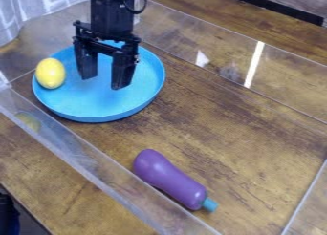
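Observation:
A black gripper [105,57] hangs over a round blue plate [105,104], its two fingers apart and pointing down with nothing visible between them. A yellow oval object [50,73] sits on the left part of the plate, to the left of the gripper and apart from it. A purple eggplant-like object [167,177] with a teal tip lies on the wooden table at the lower middle.
The wooden table [255,134] is clear to the right of the plate. Transparent walls [76,162] run along the left and lower-left side of the scene.

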